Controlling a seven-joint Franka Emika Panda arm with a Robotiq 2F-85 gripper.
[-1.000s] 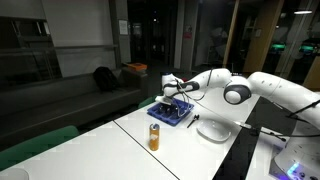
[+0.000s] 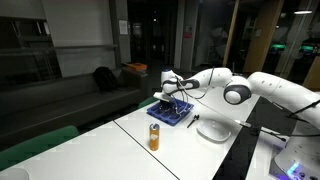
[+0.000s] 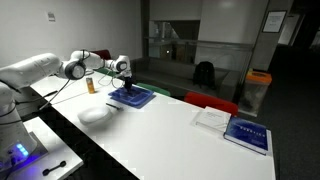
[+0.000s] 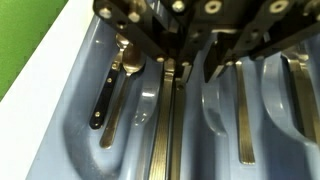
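Observation:
The blue cutlery tray point(image 2: 187, 118) lies near the far side of the white table, and it also shows as a tray point(image 3: 143, 98) in exterior view 2. My gripper is low over one of its middle compartments, fingers pointing down into it. Long metal utensils point(image 4: 163, 135) run up beneath the fingers. The fingers are closed around a narrow utensil, whose gripped part is mostly hidden by the dark fingers. To the left, a black-handled utensil point(image 4: 104, 98) and a metal spoon point(image 4: 124, 95) lie in another compartment; a further metal handle point(image 4: 244, 120) lies to the right.
A white plate point(image 2: 213, 129) and a dark utensil point(image 2: 192, 122) lie in front of the tray. An orange bottle point(image 2: 154, 137) stands nearer. Beside the tray is a green chair point(image 4: 35, 40). The table's near left part is clear.
Over the last second the gripper stays at the tray; only a slight shift of the hand shows. The tray, plate and bottle have not moved.

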